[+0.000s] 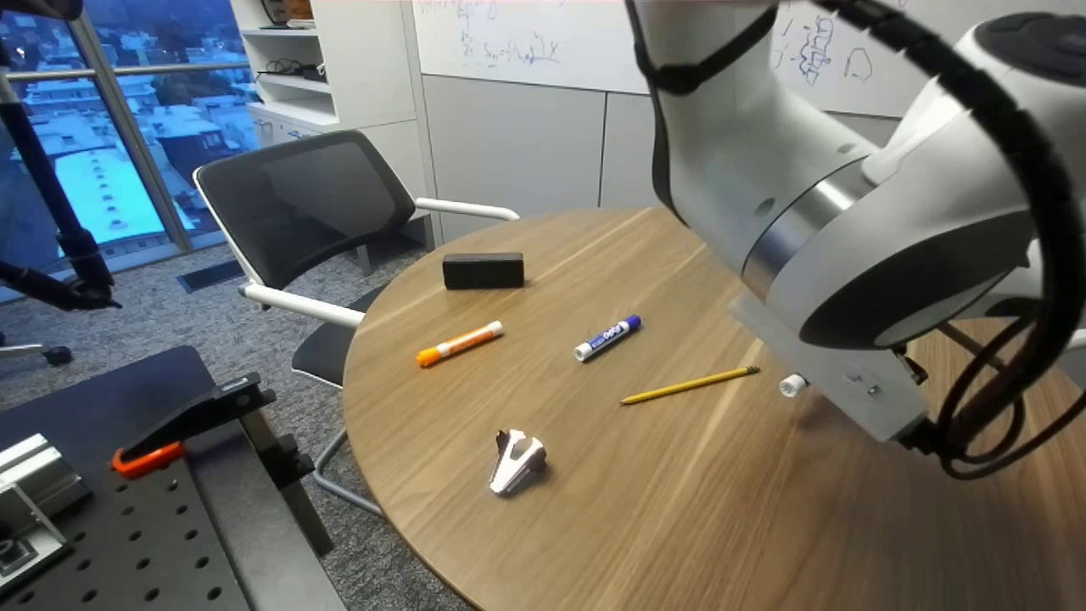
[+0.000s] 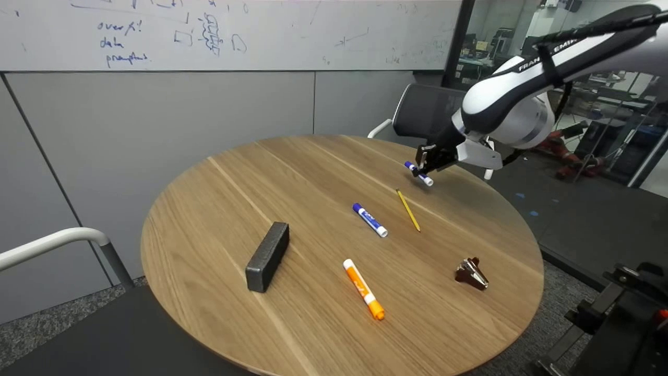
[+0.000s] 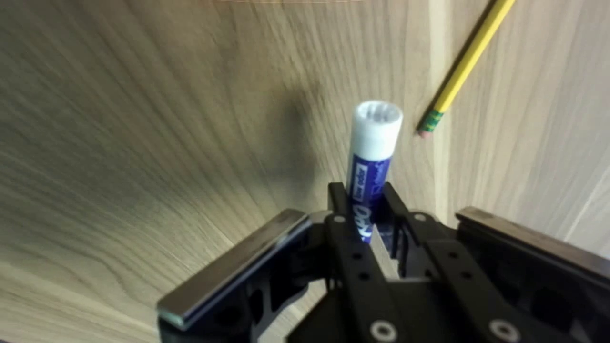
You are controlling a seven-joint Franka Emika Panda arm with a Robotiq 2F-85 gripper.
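Observation:
My gripper is shut on a blue marker with a white end (image 3: 377, 131), its fingers on either side of the blue label. The marker's shadow falls apart from it on the wood, so it appears held clear of the table. In exterior view 2 the gripper (image 2: 420, 164) is at the far right part of the round table, with the held marker (image 2: 427, 179) sticking out both sides. Only the white end of the held marker (image 1: 793, 385) shows in exterior view 1; the arm hides the fingers there.
A yellow pencil (image 2: 408, 210) lies close by. Farther off are a second blue marker (image 2: 370, 220), an orange marker (image 2: 363, 289), a black eraser block (image 2: 267, 257) and a staple remover (image 2: 472, 273). Bare wood surrounds them on the table (image 2: 206, 207).

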